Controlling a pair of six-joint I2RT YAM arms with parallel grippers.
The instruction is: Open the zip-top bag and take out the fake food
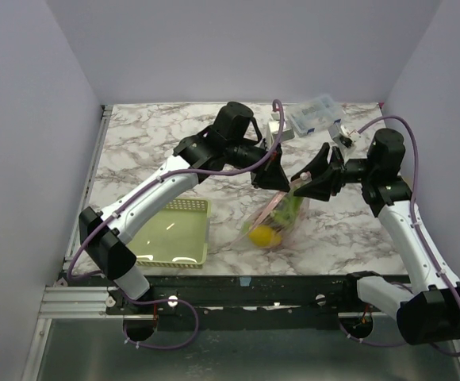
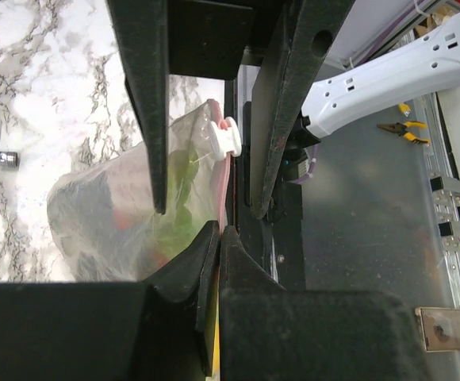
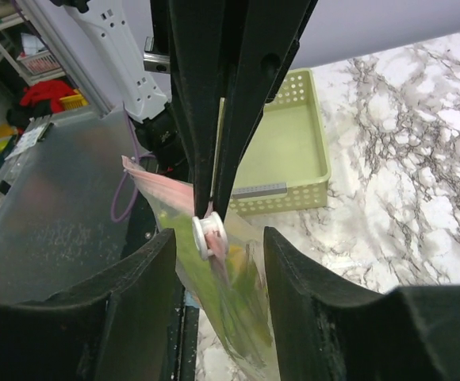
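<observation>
The zip top bag lies on the marble table with yellow and green fake food inside. Its white slider on the pink seal shows in both wrist views. My left gripper is shut at the pink seal edge; whether the thin edge is between its fingertips is unclear. My right gripper is open, its fingers either side of the slider, which sits just at the left gripper's tips in the right wrist view.
A green basket is at the front left. A clear plastic box stands at the back right. The table's front edge is close below the bag.
</observation>
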